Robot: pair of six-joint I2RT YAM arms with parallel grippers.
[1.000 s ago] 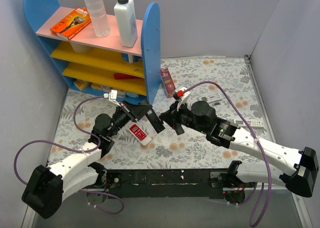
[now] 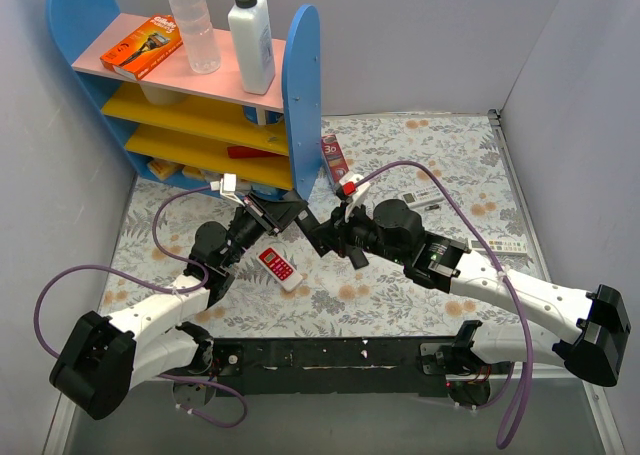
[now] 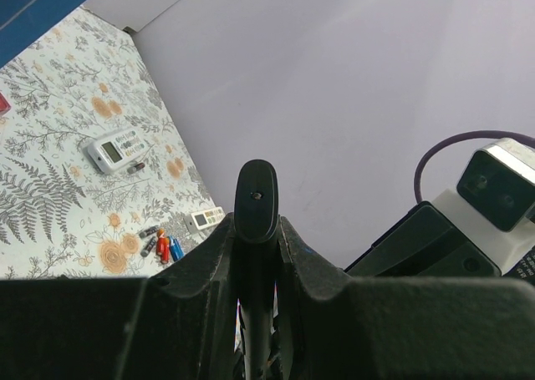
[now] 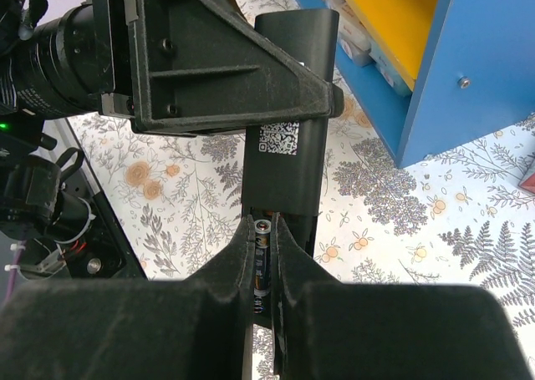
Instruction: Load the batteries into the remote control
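Note:
A black remote control (image 2: 306,221) is held up between the arms, with my left gripper (image 2: 297,205) shut on its upper part. In the left wrist view the remote (image 3: 257,200) appears end-on between the fingers. Its open battery compartment faces the right wrist camera, low on the remote (image 4: 284,175), below a printed code label. My right gripper is at that compartment, shut on a dark battery (image 4: 262,259) with a silvery end. The fingertips hide part of battery and recess, so how deep the battery sits cannot be told.
Below lies a red-and-white remote (image 2: 280,268), with a dark flat piece (image 2: 357,258) to its right. White devices (image 3: 117,150) and several loose batteries (image 3: 171,248) rest on the patterned mat. The blue shelf (image 2: 302,95) stands close behind the left gripper.
Over the last second my right gripper has moved left, from beside the remote to right against it. The left arm and the remote have shifted only slightly.

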